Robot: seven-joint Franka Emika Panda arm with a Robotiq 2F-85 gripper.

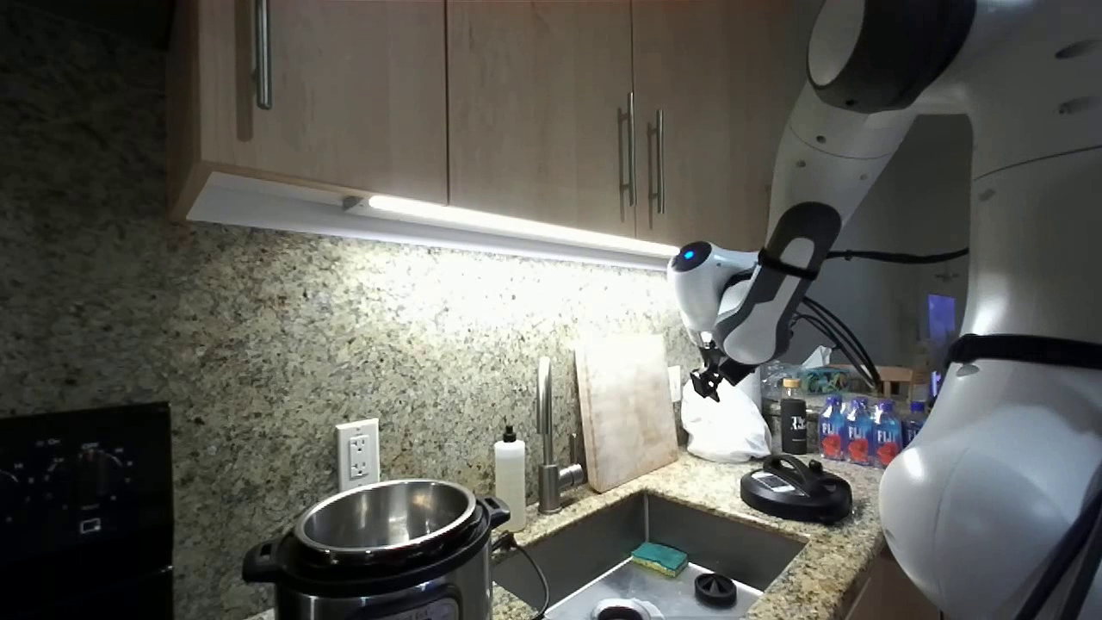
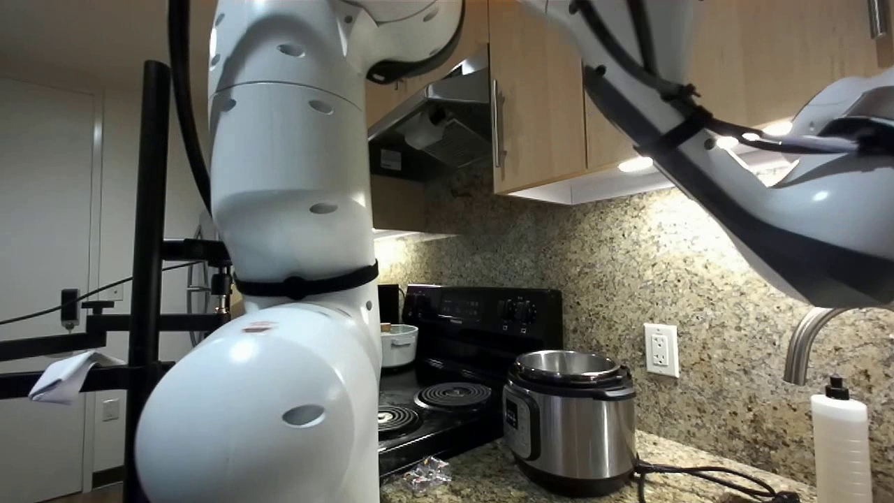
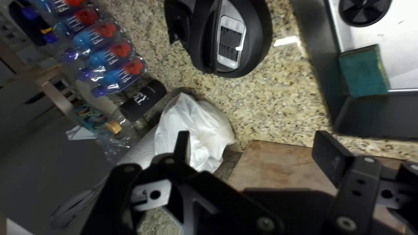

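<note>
High over the counter's back, near the cutting board (image 1: 625,413), my gripper (image 1: 708,384) hangs clear of everything. Its two fingers stand wide apart in the wrist view, with nothing held. Beneath it there, a white plastic bag (image 3: 201,127) and the board's edge show partly behind the fingers. A black pressure cooker lid (image 1: 795,489) lies on the counter right of the sink; the wrist view shows its label. The steel cooker (image 2: 578,427) stands without a lid, its inner pot (image 1: 387,517) visible at the top.
The sink (image 1: 620,520) contains a green sponge (image 1: 659,558) and a black drain piece (image 1: 715,590). A soap bottle (image 1: 510,480) and faucet (image 1: 547,434) stand behind it. Several water bottles (image 1: 857,429) and a black bottle (image 1: 793,422) line the right. Cabinets overhang the counter.
</note>
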